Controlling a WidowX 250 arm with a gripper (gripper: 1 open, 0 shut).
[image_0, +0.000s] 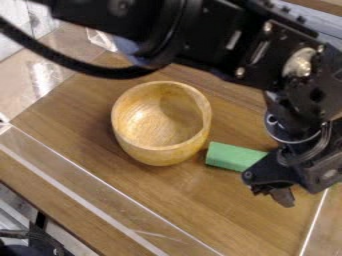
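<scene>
A wooden bowl (158, 120) sits empty on the wooden tabletop in the middle left of the camera view. Right of it lies a green object (233, 156), partly hidden under my gripper (274, 188). The gripper is at the right, tilted, its open fingers low over the table beside the green object. Whatever lies behind the gripper at the far right is mostly hidden.
The black arm spans the top of the view, with a cable looping down to the left. Bare tabletop (187, 205) is clear below the bowl. Clear panels edge the table at the left and right.
</scene>
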